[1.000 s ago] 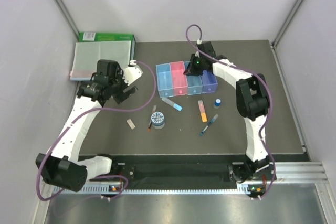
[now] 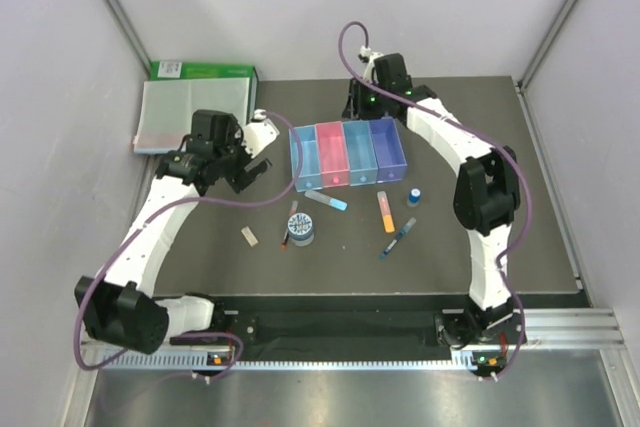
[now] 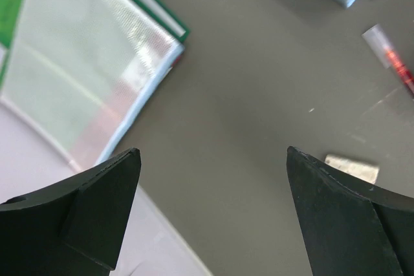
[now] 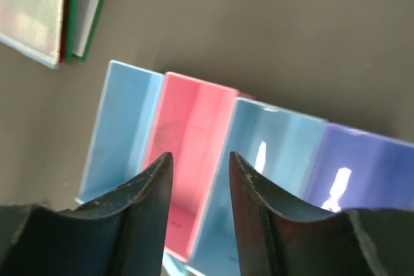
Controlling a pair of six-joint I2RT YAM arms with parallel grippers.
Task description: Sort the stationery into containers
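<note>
A four-part organizer has light blue [image 2: 306, 152], pink [image 2: 332, 150], blue [image 2: 360, 154] and purple [image 2: 388, 151] compartments, which look empty. In front lie a clear-and-blue stick [image 2: 325, 200], an orange item [image 2: 385, 210], a dark blue pen [image 2: 398, 238], a blue-capped bottle [image 2: 414, 195], a round tin [image 2: 300, 228], a red pen [image 3: 400, 66] and a pale eraser-like block [image 3: 351, 169]. My left gripper is open over bare table left of the organizer. My right gripper hangs above the organizer's back, fingertips part open, holding nothing visible.
Folders and a green box [image 2: 195, 97] fill the back left corner. Pale walls surround the table. The table's front and right side [image 2: 480, 257] have clear room.
My right gripper has risen and moved toward the back, off the compartments. The organizer has shifted slightly left since a second ago. The left arm has moved only slightly.
</note>
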